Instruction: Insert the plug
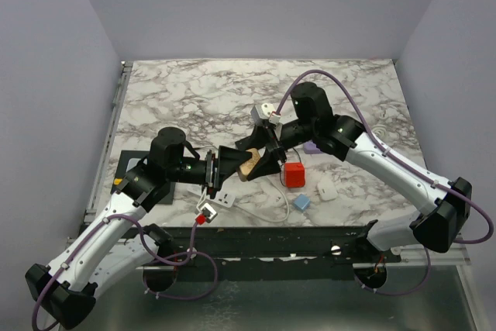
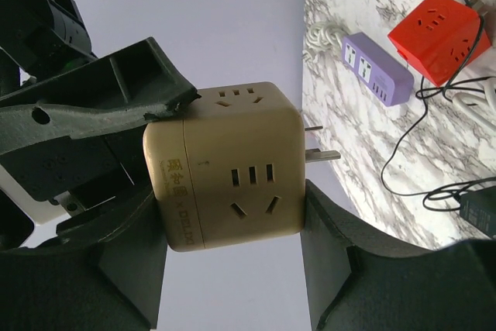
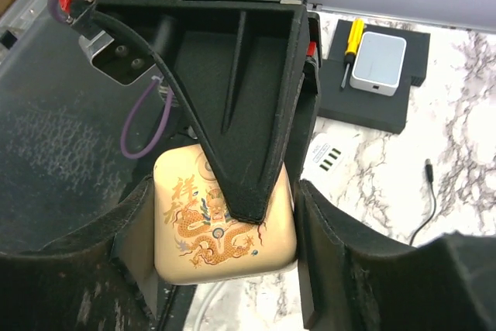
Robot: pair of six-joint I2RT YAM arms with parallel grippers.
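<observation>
A cream cube travel adapter with socket holes and metal prongs sits between both grippers above the table's middle; in the right wrist view its face (image 3: 217,238) shows an orange dragon print. My left gripper (image 1: 240,162) has its fingers along the adapter's sides, around it in the left wrist view. My right gripper (image 1: 262,156) is shut on the adapter from the right; its fingertip lies on the adapter's upper edge in the left wrist view. Whether the left fingers press on it is hard to tell.
Below lie a red cube socket (image 1: 294,175), a purple power strip (image 2: 376,67), a white strip (image 1: 221,198), a blue block (image 1: 301,201), several cables and, at the left, a dark pad (image 3: 364,110) with a screwdriver. The back of the table is clear.
</observation>
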